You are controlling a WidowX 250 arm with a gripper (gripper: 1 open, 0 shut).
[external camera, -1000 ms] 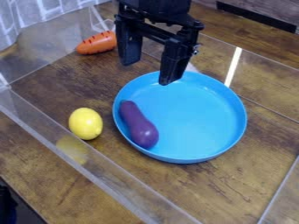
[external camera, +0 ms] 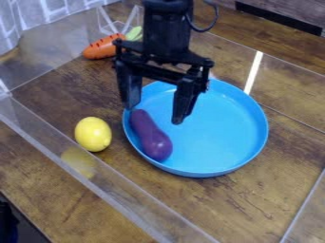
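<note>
My black gripper hangs over the left part of a blue bowl, open, its fingers apart. A purple eggplant lies in the bowl at the left, below the gripper. A yellow lemon-like object lies on the wooden table outside the bowl, to the left.
An orange carrot lies at the back left, partly in front of a green item. Clear plastic walls run along the left and lower left. The wooden table is bare at the right.
My gripper has moved toward the front and slightly left, from the back of the bowl to over its left part. The objects on the table look unmoved.
</note>
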